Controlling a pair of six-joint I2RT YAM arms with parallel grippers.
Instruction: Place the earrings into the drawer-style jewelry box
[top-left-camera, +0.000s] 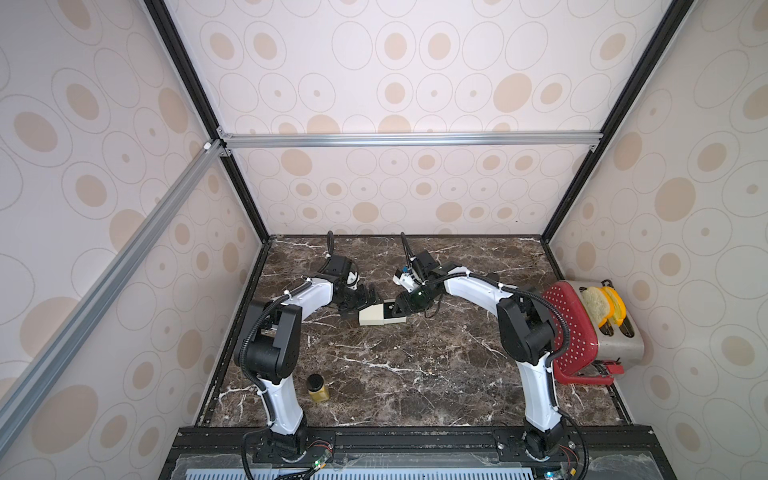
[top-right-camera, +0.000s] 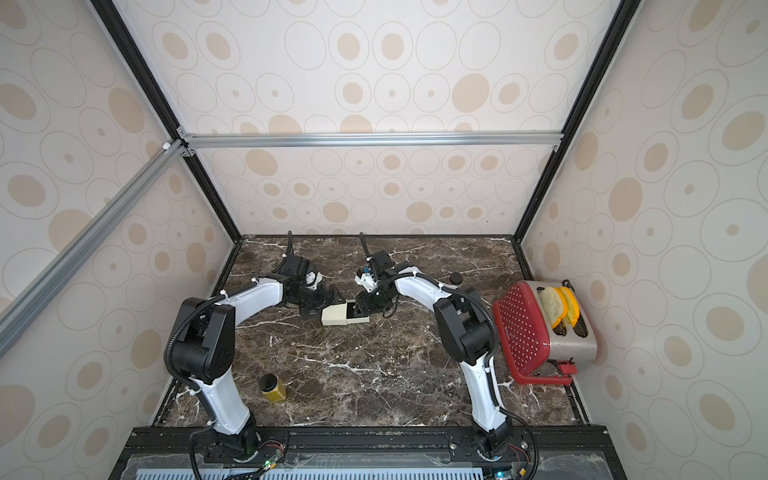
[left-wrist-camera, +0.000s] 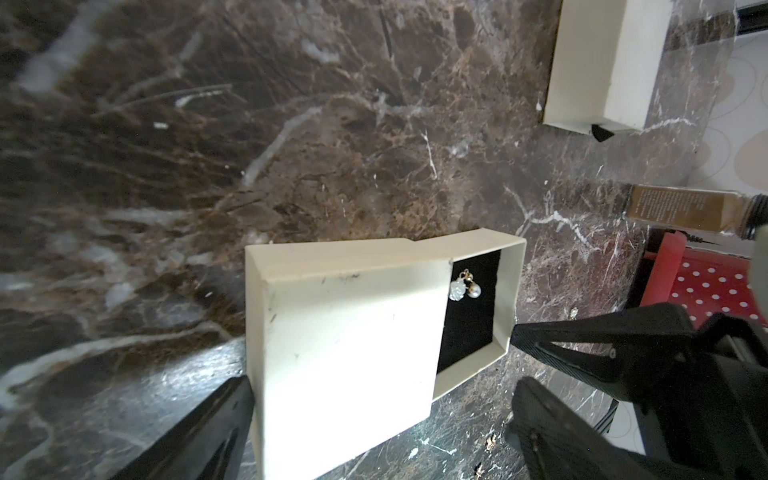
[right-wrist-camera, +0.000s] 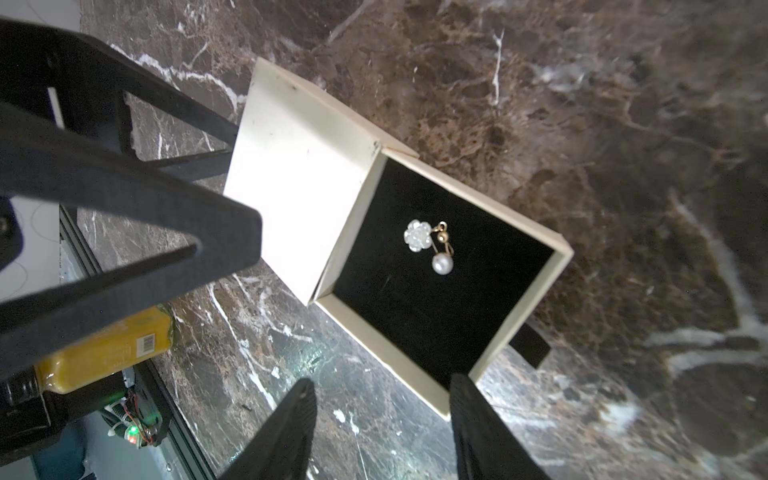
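Note:
The cream drawer-style jewelry box (left-wrist-camera: 344, 352) lies on the table with its drawer (right-wrist-camera: 512, 320) partly out to the right. Two earrings, a white crystal flower (right-wrist-camera: 417, 236) and a pearl drop (right-wrist-camera: 442, 263), lie together on the drawer's black lining. My left gripper is open around the box body at its left end, fingers low in the left wrist view. My right gripper is open at the drawer's outer end, with its fingertips near that end's lower corner in the right wrist view.
A spotted red toaster (top-left-camera: 568, 328) with yellow items stands at the right. A yellow jar (top-right-camera: 273, 388) is at the front left. A pale block (left-wrist-camera: 600, 56) shows in the left wrist view. The front middle of the marble table (top-left-camera: 400, 368) is clear.

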